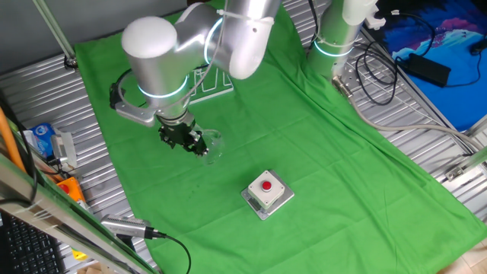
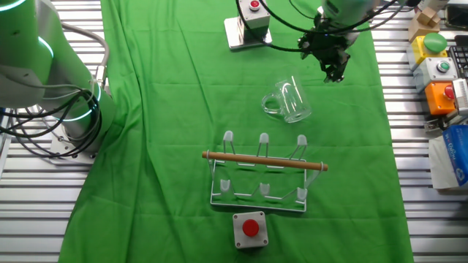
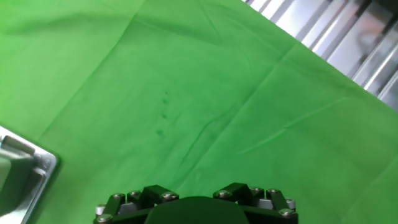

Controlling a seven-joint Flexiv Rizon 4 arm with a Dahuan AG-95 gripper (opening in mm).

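A clear glass mug point(image 2: 294, 101) rests on the green cloth, its handle point(image 2: 270, 104) pointing left in exterior view 2. Whether it stands or lies is hard to tell through the glass. My gripper point(image 2: 335, 73) hangs over the cloth, apart from the mug in that view. From exterior view 1, the dark gripper point(image 1: 202, 149) overlaps the left side of the mug point(image 1: 215, 146). The wrist view has only black linkage parts at its bottom edge and no mug. Neither the fingertips nor the gap between them shows clearly.
A white wire rack point(image 2: 257, 207) with a wooden bar point(image 2: 265, 159) stands near a red-button box point(image 2: 251, 230). Another red-button box point(image 1: 265, 189) sits on a metal plate. Open cloth point(image 1: 342, 205) lies right of it. My own arm's base point(image 1: 335, 47) stands at the back.
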